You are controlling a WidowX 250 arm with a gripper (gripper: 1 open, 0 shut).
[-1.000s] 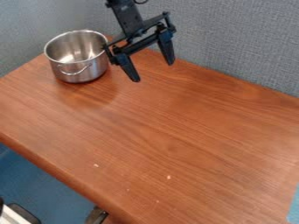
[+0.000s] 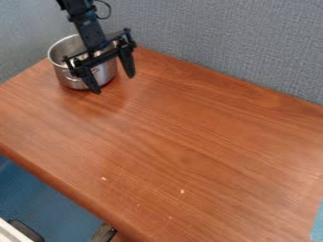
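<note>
A steel pot (image 2: 64,49) sits at the back left of the wooden table. My black gripper (image 2: 110,71) is over the pot and its right side, partly hiding it, with its two fingers spread apart and angled down. One finger reaches down in front of the pot, the other hangs to the right of it. I cannot see anything held between them.
The table is clear across its middle and right. A grey padded wall (image 2: 228,43) runs behind it. Blue floor (image 2: 38,198) shows past the front-left edge, with some objects at the bottom left.
My gripper has moved left from the clear area right of the pot to over the pot. The pot looks to be in the same place.
</note>
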